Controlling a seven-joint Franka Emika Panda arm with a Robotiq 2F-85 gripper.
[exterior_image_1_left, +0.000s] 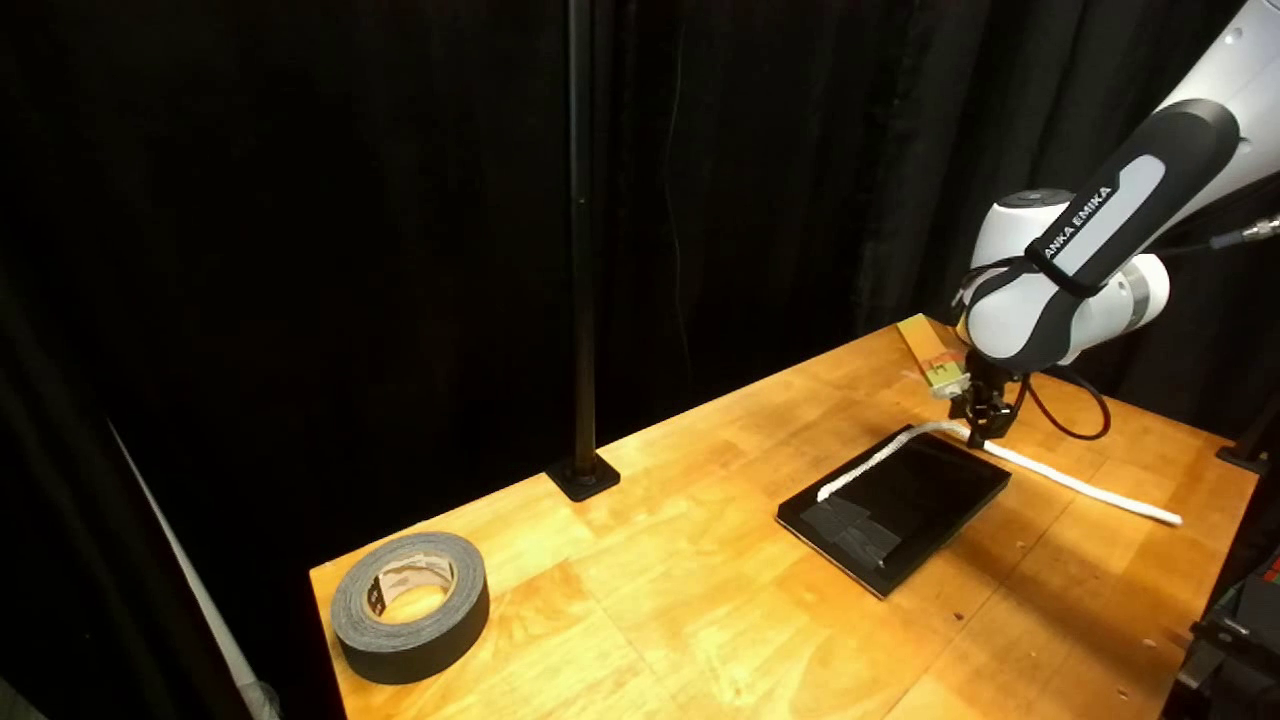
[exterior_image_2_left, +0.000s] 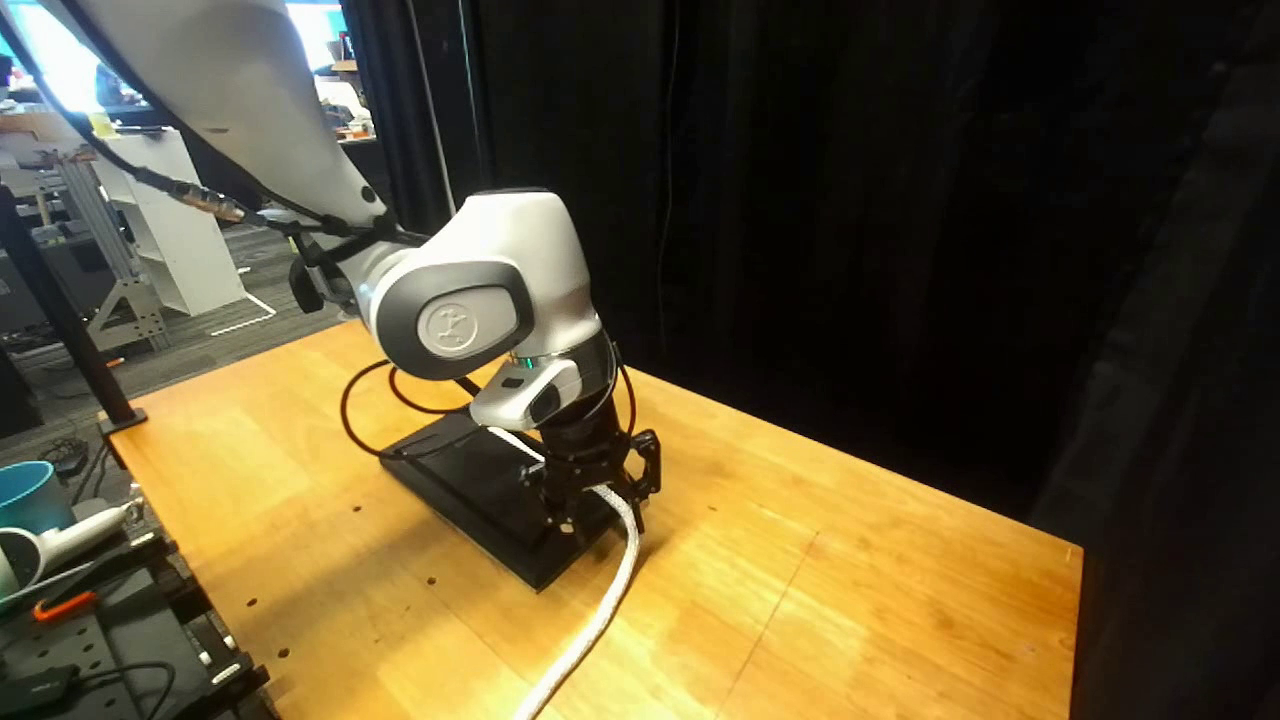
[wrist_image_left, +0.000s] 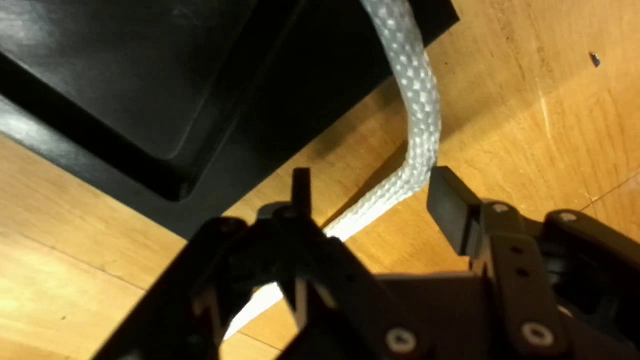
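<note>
A white braided rope (exterior_image_1_left: 1080, 485) runs over a black flat tray (exterior_image_1_left: 930, 488) and out across the wooden table. Dark tape (exterior_image_1_left: 861, 530) covers part of the tray near one rope end. At the tray's edge my gripper (exterior_image_1_left: 987, 430) is low over the table. Up close in the wrist view, the gripper is open, its fingers apart. The rope (wrist_image_left: 421, 99) bends between them, close to or touching the right fingertip (wrist_image_left: 447, 210). In exterior view 2 the rope (exterior_image_2_left: 608, 600) trails toward the camera; its far end is out of that frame.
A roll of grey tape (exterior_image_1_left: 408, 612) sits at the table's left corner. A pole base (exterior_image_1_left: 584, 478) is fixed on the back edge. Some yellowish item (exterior_image_1_left: 930, 348) shows behind the gripper. The table's middle is clear.
</note>
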